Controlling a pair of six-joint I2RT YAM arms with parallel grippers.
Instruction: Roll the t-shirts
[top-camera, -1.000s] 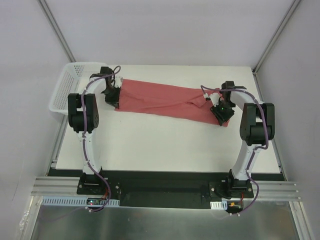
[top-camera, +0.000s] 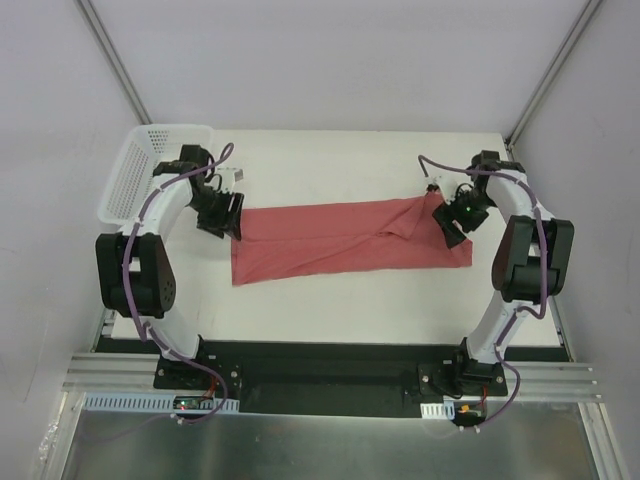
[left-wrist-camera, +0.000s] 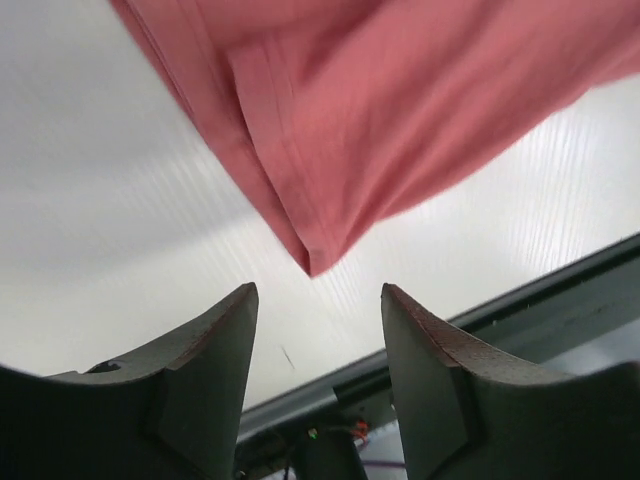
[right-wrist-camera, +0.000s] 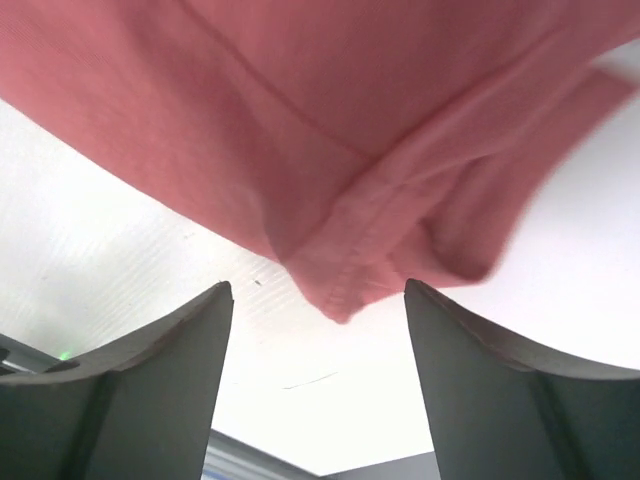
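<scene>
A red t-shirt lies folded into a long strip across the white table, with a slanting fold and a raised flap toward its right end. Just off its left end, my left gripper is open; in the left wrist view the cloth corner lies ahead of the spread fingers. Above the strip's right end my right gripper is open too. The right wrist view has a loose, creased shirt end in front of the parted fingers, with nothing held between them.
A white perforated basket stands at the back left, behind my left arm. Bare table stretches in front of the shirt and behind it. A dark beam runs along the front edge.
The shirt has come toward the front, its left end most, so it now lies straighter across. Both grippers came forward with it, and now stand open, the cloth free of them.
</scene>
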